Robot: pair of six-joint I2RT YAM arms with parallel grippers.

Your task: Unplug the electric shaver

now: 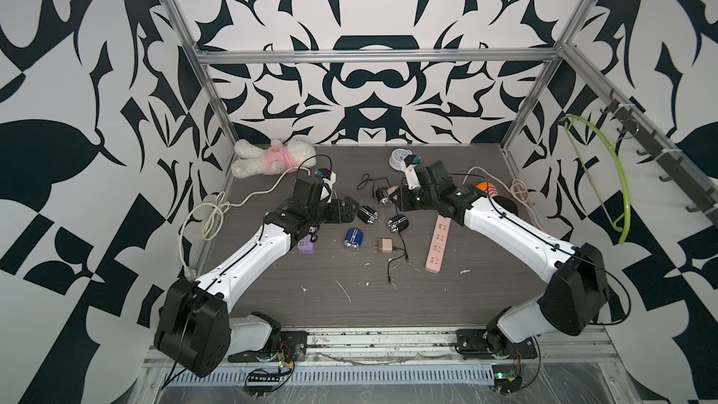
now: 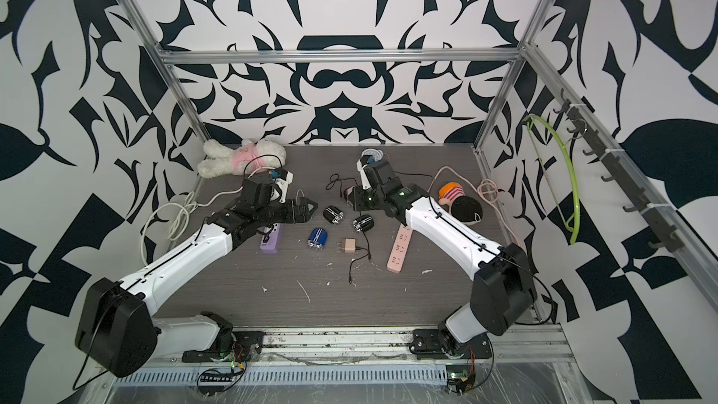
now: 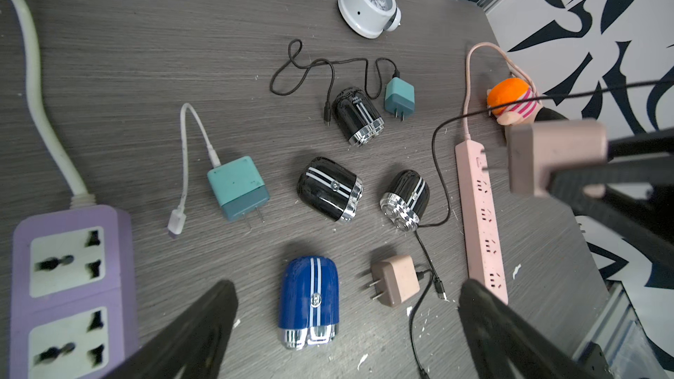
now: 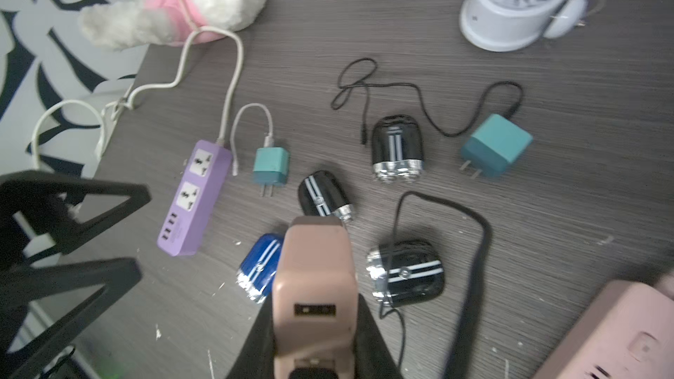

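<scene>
My right gripper is shut on a pink charger block, raised above the table. In the left wrist view this charger has its prongs pointing left, clear of any socket. A black cable trails by the right gripper and loops down past a black shaver. The pink power strip shows no plug in its sockets. My left gripper stands open above the table with nothing between its fingers. Below lie two more black shavers and a blue shaver.
A second pink charger and teal chargers lie loose. A purple power strip is at the left. A white clock and a plush toy stand at the back. The table's front part is mostly clear.
</scene>
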